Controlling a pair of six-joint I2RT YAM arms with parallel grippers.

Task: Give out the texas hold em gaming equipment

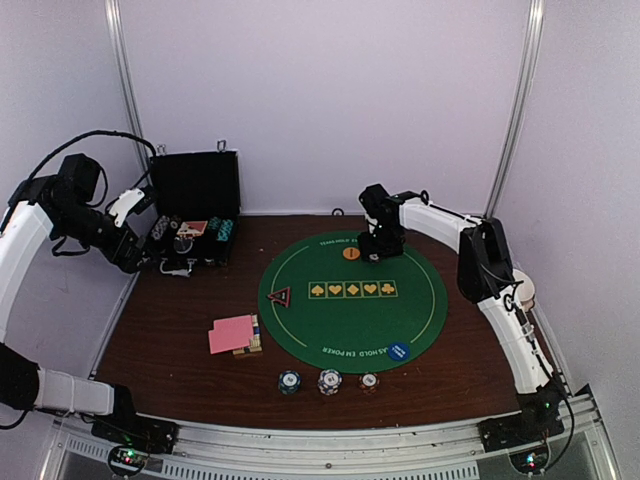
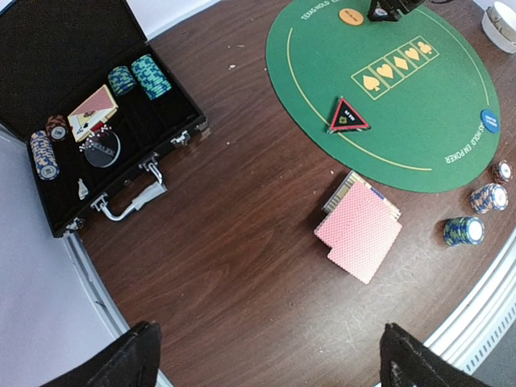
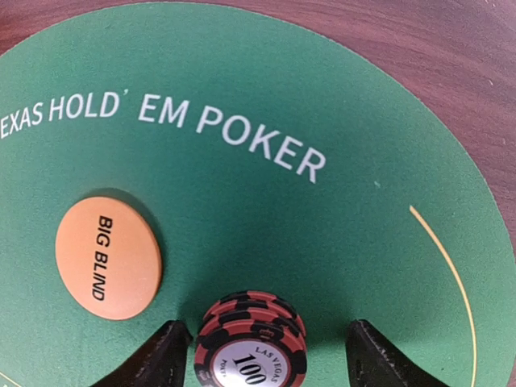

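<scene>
On the green poker mat (image 1: 350, 325), my right gripper is part open around a short stack of red-and-black 100 chips (image 3: 250, 359), beside the orange big blind button (image 3: 107, 256). Whether its fingers touch the chips I cannot tell. My left gripper hangs open and empty at the left, above the table. A red triangle marker (image 2: 347, 117) and a blue button (image 1: 398, 351) lie on the mat. Pink-backed cards (image 1: 232, 333) lie left of it. The open case (image 2: 121, 185) at the back left holds chips, cards and a dealer button.
Three chip stacks (image 1: 329, 382) stand along the near edge, in front of the mat. A white round container (image 2: 500, 24) is at the far right, partly hidden by the right arm. Bare wood lies between case and cards.
</scene>
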